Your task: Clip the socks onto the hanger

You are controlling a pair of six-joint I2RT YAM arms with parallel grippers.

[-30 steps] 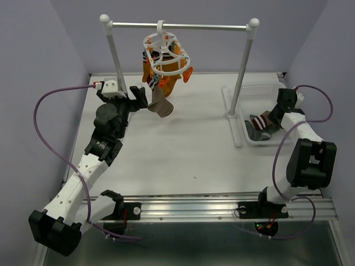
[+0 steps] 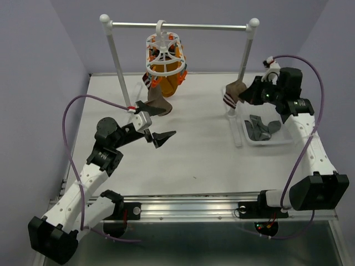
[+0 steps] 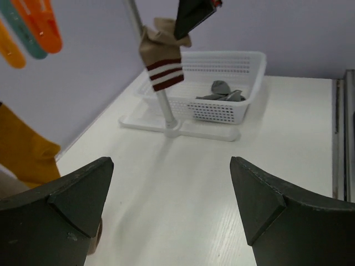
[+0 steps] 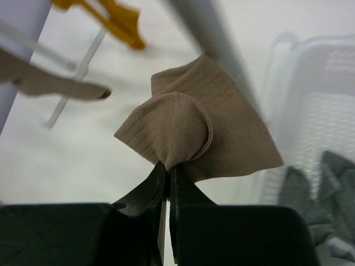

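Observation:
A brown sock (image 2: pixel 234 94) with white and maroon cuff stripes hangs from my right gripper (image 2: pixel 248 93), which is shut on it; it also shows in the left wrist view (image 3: pixel 162 64) and fills the middle of the right wrist view (image 4: pixel 219 127). My left gripper (image 2: pixel 161 124) is open and empty, just below and right of the socks on the round hanger. The white hanger (image 2: pixel 166 66) with coloured clips hangs from the bar, holding mustard (image 2: pixel 170 86) and brown socks (image 2: pixel 157 103).
A white basket (image 2: pixel 267 142) at the right holds grey socks (image 2: pixel 260 127). The rack's right post (image 2: pixel 246 47) stands beside it. The table (image 2: pixel 194 155) is clear in the middle.
My right gripper has lifted the brown sock out of the basket and moved it left to the post. My left gripper has moved down and right, turning toward the right side.

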